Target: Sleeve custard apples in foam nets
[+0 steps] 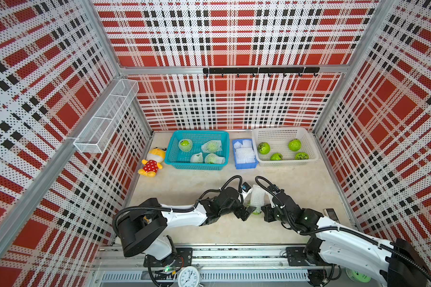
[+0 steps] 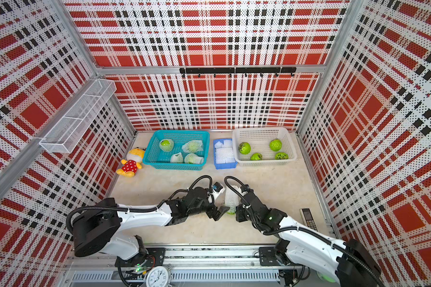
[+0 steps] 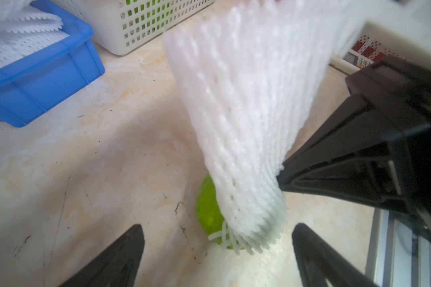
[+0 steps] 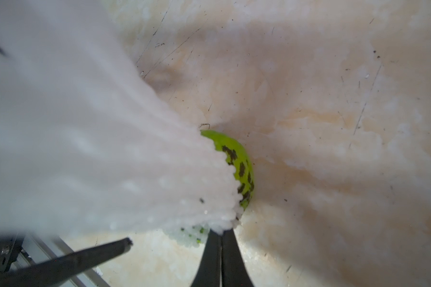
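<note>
At the front centre a white foam net (image 3: 249,124) stands upright over a green custard apple (image 3: 210,205), which still shows at one side in the left wrist view and as a speckled edge (image 4: 237,167) in the right wrist view. My left gripper is open around the lower net and apple, its fingers apart from them. My right gripper is shut, its tips at the net's lower part beside the apple; whether any net is pinched there is hard to tell.
A teal basket (image 1: 172,160) holds several netted fruits. A blue tray (image 1: 245,165) holds nets; a white basket (image 1: 282,134) holds several bare apples. A plush toy (image 1: 150,165) sits left, a phone (image 2: 307,219) lies right.
</note>
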